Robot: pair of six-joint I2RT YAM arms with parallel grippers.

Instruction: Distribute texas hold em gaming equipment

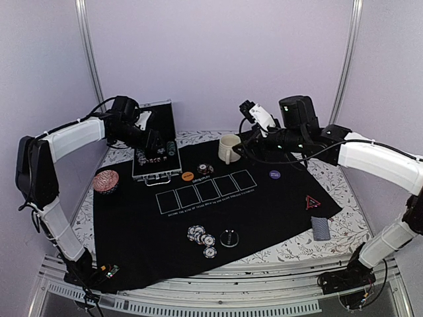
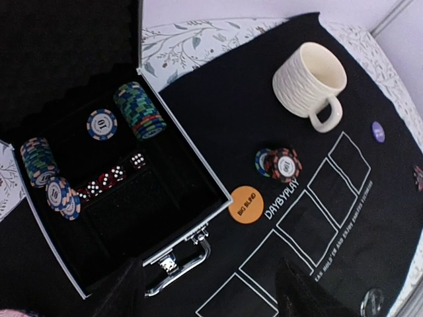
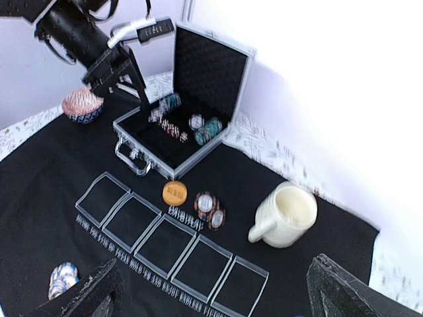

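Note:
Stacked chips (image 2: 140, 111), loose chips and red dice (image 2: 106, 179) lie in the open silver case (image 2: 198, 228) at the back left. My left gripper (image 1: 155, 142) hovers over it, open and empty. My right gripper is open and empty, raised at the back right beyond the mug. An orange Big Blind disc (image 1: 188, 176) and a small pile of chips (image 1: 205, 169) rest behind the mat's card outlines (image 1: 206, 191). Several chips (image 1: 201, 238) and a round clear disc (image 1: 229, 238) lie at the front. On the right are a purple disc (image 1: 274, 174), a red triangle (image 1: 312, 202) and a card deck (image 1: 320, 228).
A cream mug (image 1: 229, 148) stands upright at the back centre. Red patterned bowls (image 1: 106, 181) sit left of the case. Its raised lid (image 3: 213, 72) closes off the back. Black mat is bare at front left and between the outlines and the deck.

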